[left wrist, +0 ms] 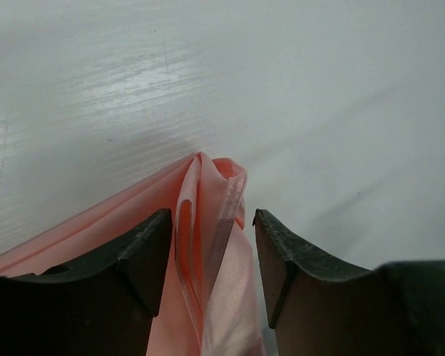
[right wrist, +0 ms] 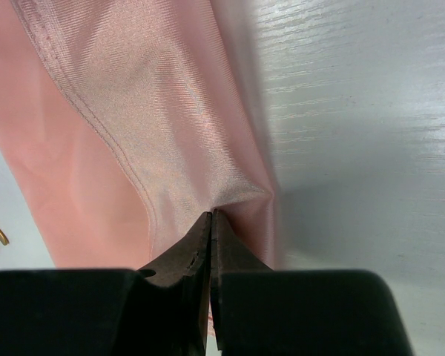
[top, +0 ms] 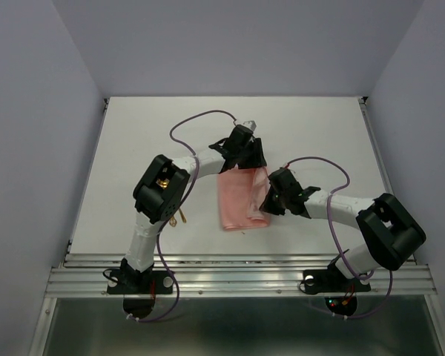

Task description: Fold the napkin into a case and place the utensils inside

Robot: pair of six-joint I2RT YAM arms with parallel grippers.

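The pink napkin (top: 236, 200) lies on the white table with its right side folded over in a strip (right wrist: 156, 96). At the far end of that strip, my left gripper (top: 261, 165) stands part open, its fingers (left wrist: 162, 233) on either side of a raised, rumpled fold (left wrist: 215, 245) of cloth, with a gap to the right finger. My right gripper is shut at the near right edge of the strip, the cloth bunched at its tips; how much is pinched is hard to see. Gold utensils (top: 173, 219) lie left of the napkin, partly hidden by the left arm.
Another gold piece (top: 163, 183) shows behind the left arm's links. Bare table (top: 319, 133) stretches beyond and to the right of the napkin. The left arm crosses over the table's left middle.
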